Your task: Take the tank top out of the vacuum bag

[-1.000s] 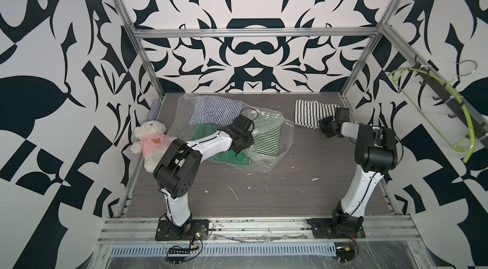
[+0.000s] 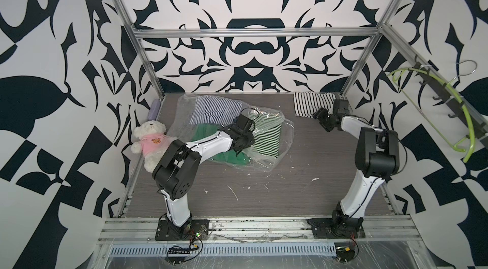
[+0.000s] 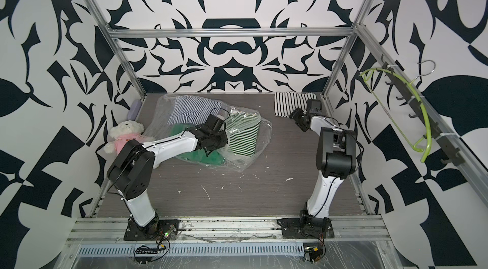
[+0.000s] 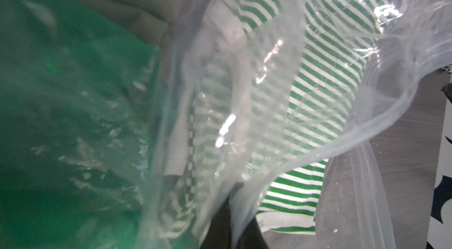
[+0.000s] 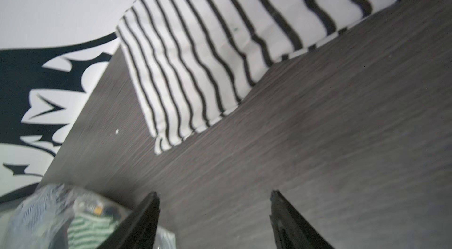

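Note:
The clear vacuum bag (image 2: 287,139) lies on the left and middle of the table. Inside show a blue-striped garment (image 2: 216,109), a green garment (image 2: 206,129) and a green-and-white striped one (image 2: 268,139). My left gripper is shut on the bag's film, which gathers at its fingertips. A black-and-white striped garment, apparently a tank top (image 2: 312,104), lies outside the bag at the back right, flat with a folded edge. My right gripper is open just in front of it, apart from the cloth, with bare table between its fingers.
A white teddy bear (image 2: 153,142) in pink sits left of the bag. A green hanger (image 2: 465,116) hangs on the right wall. Free table lies between the bag and the right arm, and along the front.
The black-and-white garment has shifted toward the back wall. My right gripper followed backward and is now off its near edge. The left arm and bag stayed still.

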